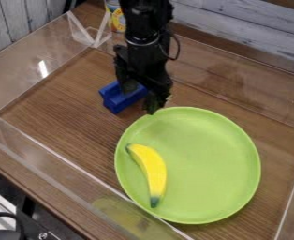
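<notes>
My black gripper (140, 86) hangs from the top of the view, open, its fingers low over a blue block (117, 97) on the wooden table. The gripper partly hides the block; whether they touch I cannot tell. A yellow banana with a darker tip (153, 172) lies in the left part of a large green plate (206, 169), in front of and right of the block.
Clear plastic side walls and a whitish back wall (243, 28) border the table. A small yellow object (117, 19) is at the back behind the arm. Bare wood (56, 112) shows left of the block and right at the back.
</notes>
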